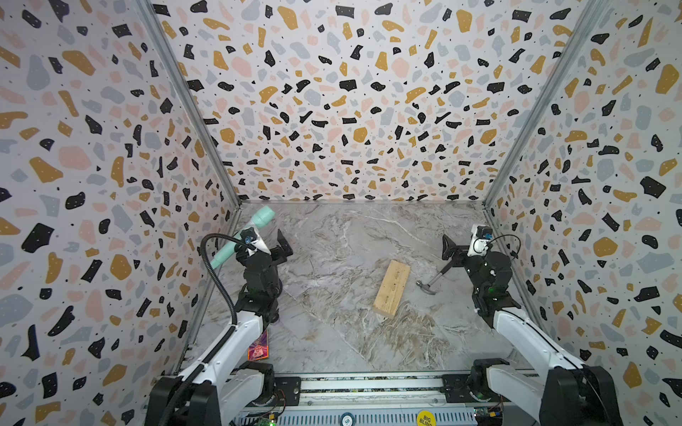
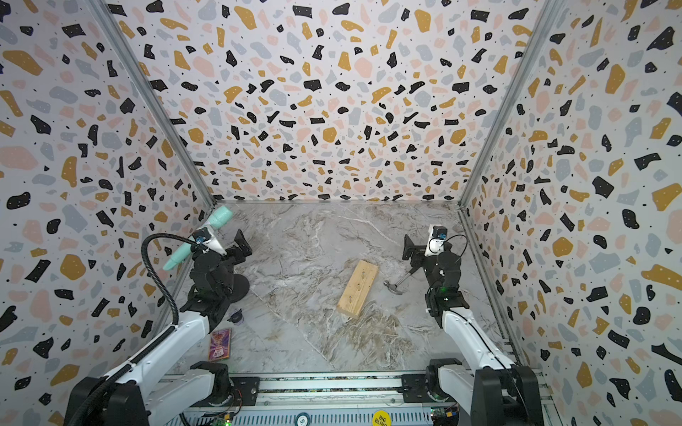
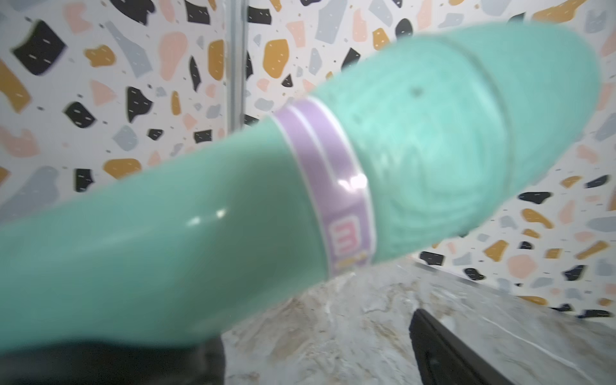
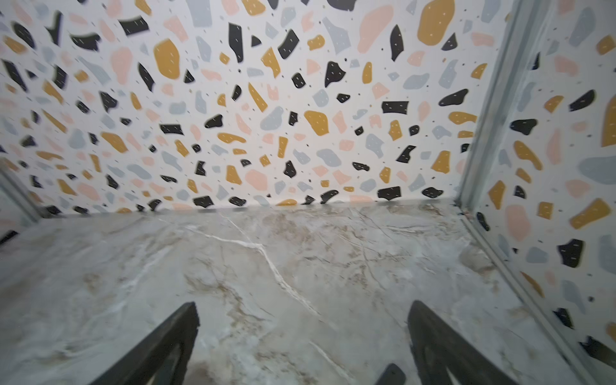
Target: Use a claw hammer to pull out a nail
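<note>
The claw hammer [image 1: 426, 287] lies on the table right of the wooden board [image 1: 392, 287], its head toward the board and its handle running partly behind my right gripper. Small dark spots dot the board; whether they are nails is too small to tell. My right gripper is open above the table, with nothing between its fingers. A dark rounded tip [image 4: 390, 375], possibly the handle's end, shows at the lower edge of the right wrist view. On the left, my left gripper stands open, far from hammer and board.
A big mint-green tube [image 3: 218, 224] fills much of the left wrist view, slanting across the left gripper and seemingly against its left finger. A colourful box [image 2: 220, 343], a purple item [image 2: 236, 316] and a dark round object [image 2: 239, 287] sit front left. The table's middle back is bare.
</note>
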